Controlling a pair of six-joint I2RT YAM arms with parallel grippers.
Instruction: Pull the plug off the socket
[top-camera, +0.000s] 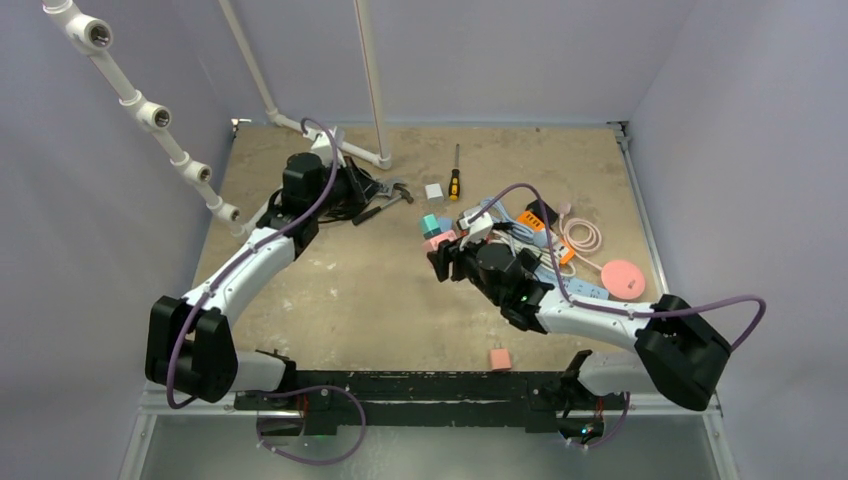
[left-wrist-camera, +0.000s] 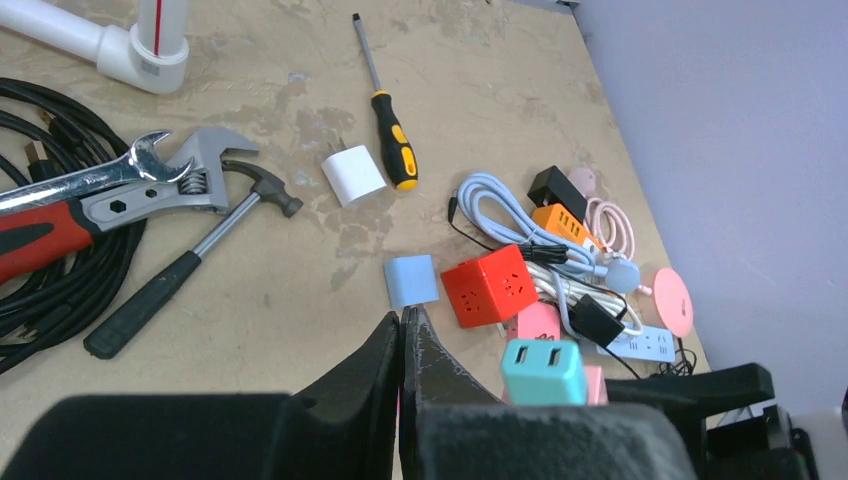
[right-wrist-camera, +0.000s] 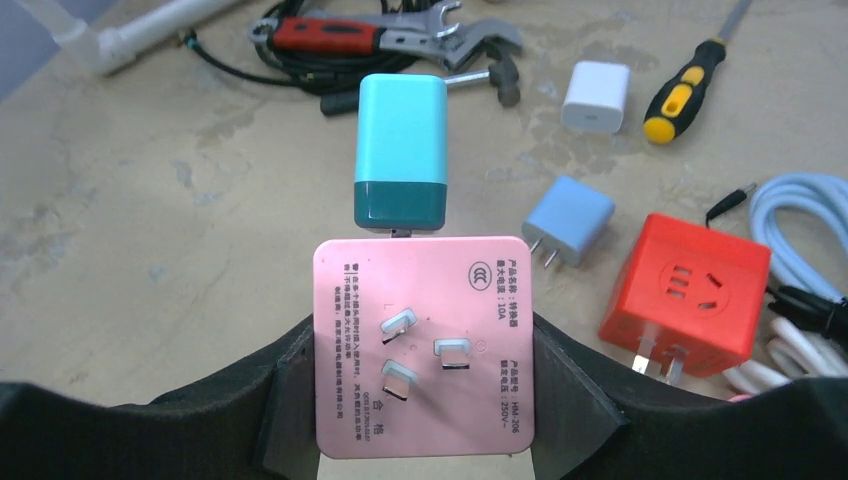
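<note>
My right gripper is shut on a pink socket adapter (right-wrist-camera: 420, 280), printed side and prongs showing, held above the table near its middle. A teal plug (right-wrist-camera: 400, 150) sits at the adapter's far side, with metal visible at the junction. In the top view the pair (top-camera: 432, 228) is at my right fingertips. My left gripper is shut with nothing showing between its fingertips, up and to the left of the pair; in its wrist view the teal plug (left-wrist-camera: 545, 370) is at lower right.
A red cube adapter (left-wrist-camera: 488, 287), blue charger (left-wrist-camera: 410, 280), white charger (left-wrist-camera: 352, 175) and screwdriver (left-wrist-camera: 393, 140) lie nearby. Tools and black cable (left-wrist-camera: 80, 270) lie at left, tangled cords and power strips at right. The front left of the table is clear.
</note>
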